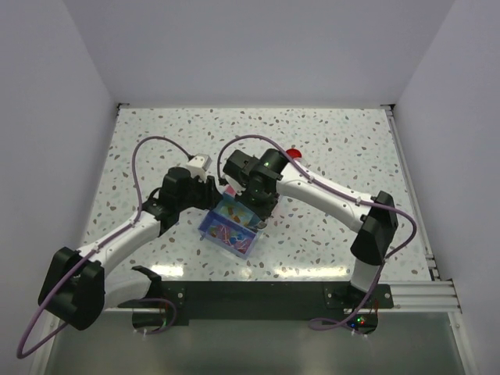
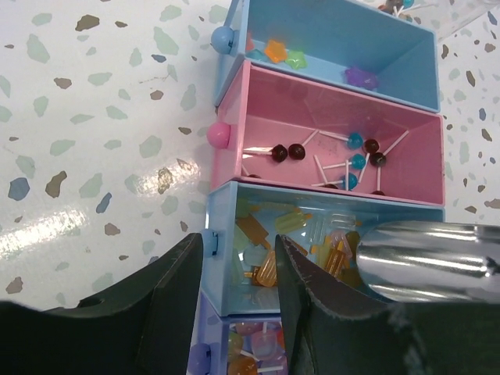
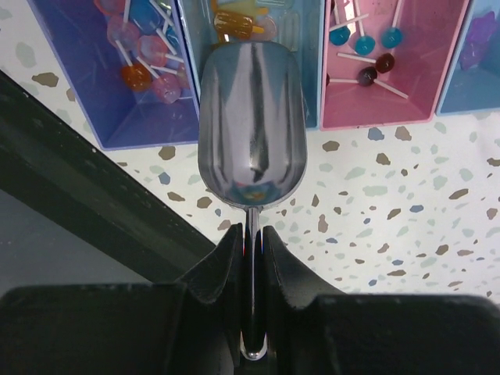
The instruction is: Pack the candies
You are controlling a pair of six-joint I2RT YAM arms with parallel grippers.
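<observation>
A shiny metal scoop point(image 3: 251, 125) has its handle point(image 3: 252, 289) clamped in my right gripper. Its bowl hangs over the right end of the light blue box holding bottle-shaped gummies point(image 2: 266, 269). My left gripper is part open at the left end of this box, its fingers apart and the end wall between them. Beside it lies a pink box point(image 2: 258, 129) with dark and blue lollipops point(image 2: 297, 151). Farther along is another blue box point(image 2: 422, 66) with star gummies point(image 2: 275, 51). On the near side is a purple-blue box point(image 3: 101, 101) with round lollipops point(image 3: 136, 76).
A red round thing point(image 1: 294, 154) stands behind the right arm. Part of a clear container point(image 2: 469, 12) with lollipops shows beyond the boxes. The speckled table point(image 1: 133, 195) is bare at left and far right; its dark front edge point(image 1: 234, 301) lies close.
</observation>
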